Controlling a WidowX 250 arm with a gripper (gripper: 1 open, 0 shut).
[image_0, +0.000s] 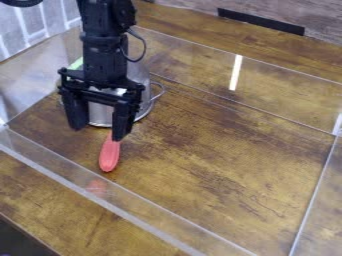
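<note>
My black gripper hangs at the upper left, its two wide fingers apart and open. It is in front of a silvery round pot, which it largely hides. A red elongated object lies on the wooden table just below and in front of the gripper. Whether the gripper touches the pot cannot be told.
A green item is partly visible behind the arm at the left. Clear barriers run along the left and front. The wooden table is bare across the middle and right.
</note>
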